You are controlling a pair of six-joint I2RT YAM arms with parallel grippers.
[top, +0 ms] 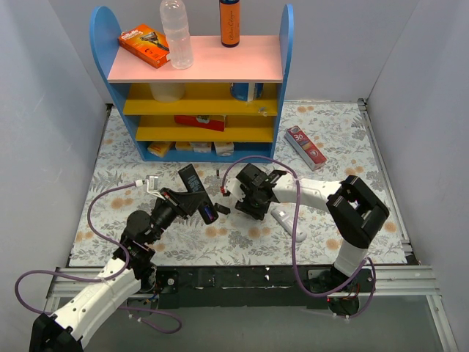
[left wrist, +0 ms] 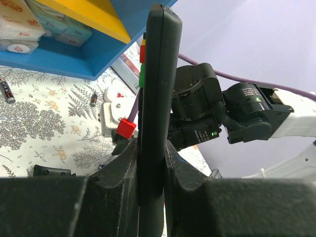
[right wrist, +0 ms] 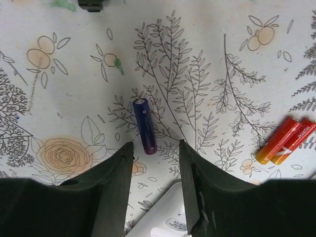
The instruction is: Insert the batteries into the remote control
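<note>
A black remote control [top: 192,179] is gripped by my left gripper [top: 196,201], raised above the table. In the left wrist view the remote [left wrist: 160,89] stands edge-on between the fingers, so its battery side is hidden there. In the right wrist view a dark blue battery [right wrist: 144,127] lies on the table. My right gripper is over it, fingers parted; the battery's lower end shows in the gap, nearer the left finger, and is not clasped. Two red-orange batteries [right wrist: 278,140] lie side by side at the right of that view.
A white object [top: 288,224] lies right of the right gripper, and a small black piece [top: 222,209] beside the remote. Behind stands the blue shelf [top: 256,152]. A box [top: 305,147] is at the right. A purple cable [top: 294,242] loops past the right arm.
</note>
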